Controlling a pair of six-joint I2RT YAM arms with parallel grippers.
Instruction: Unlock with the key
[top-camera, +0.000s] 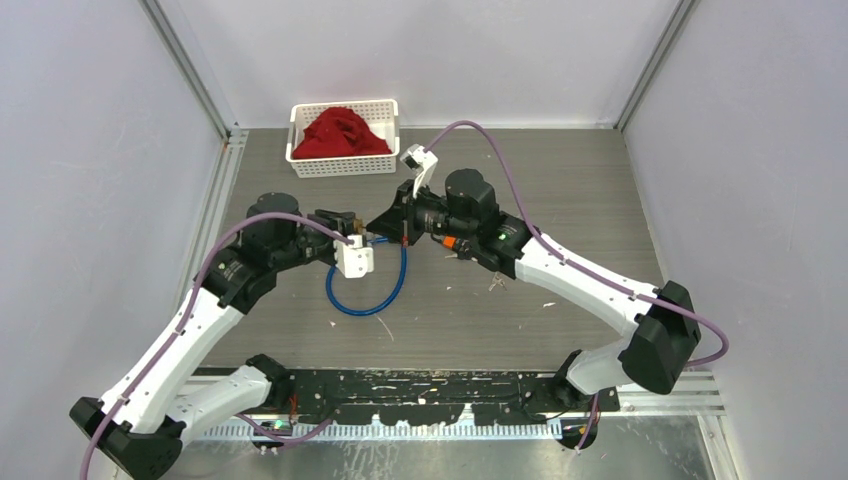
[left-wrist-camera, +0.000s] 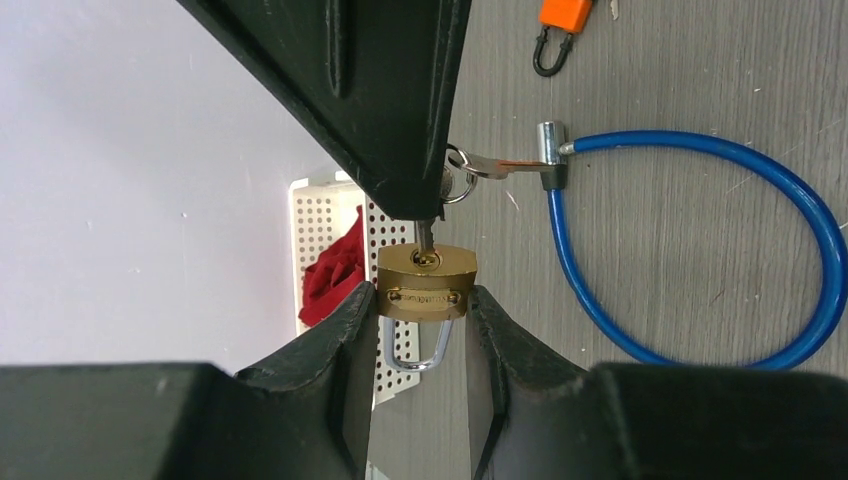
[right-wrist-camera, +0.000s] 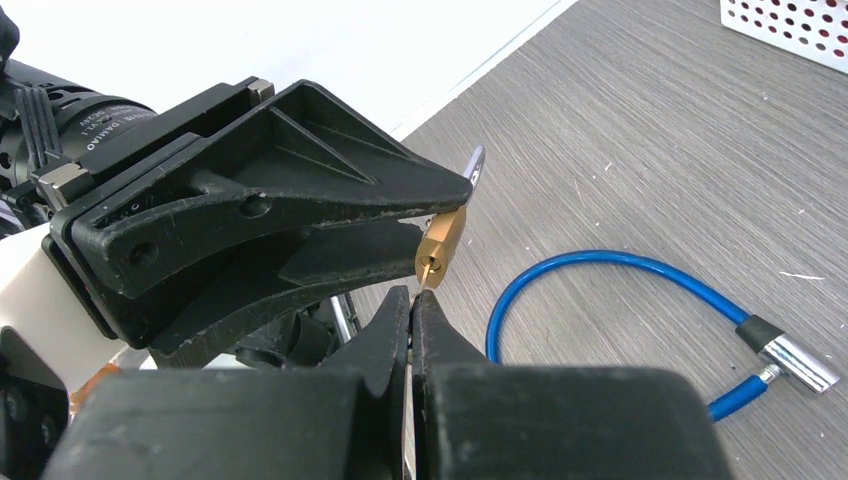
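A brass padlock (left-wrist-camera: 428, 282) is clamped between the fingertips of my left gripper, its keyhole side facing my right gripper. The silver shackle (left-wrist-camera: 436, 350) shows on the far side; whether it is latched I cannot tell. My right gripper is shut on the key (left-wrist-camera: 425, 235), whose blade meets the keyhole. How deep the blade sits cannot be made out. A ring with another key (left-wrist-camera: 490, 168) dangles by the right fingers. In the top view the left gripper (top-camera: 360, 226) and right gripper (top-camera: 374, 228) face each other closely.
Below them a blue cable lock (top-camera: 366, 313) lies looped on the table. An orange padlock (top-camera: 449, 242) and loose keys (top-camera: 497, 282) rest under the right arm. At the back left stands a white basket (top-camera: 345, 169) holding a red cloth (top-camera: 340, 133).
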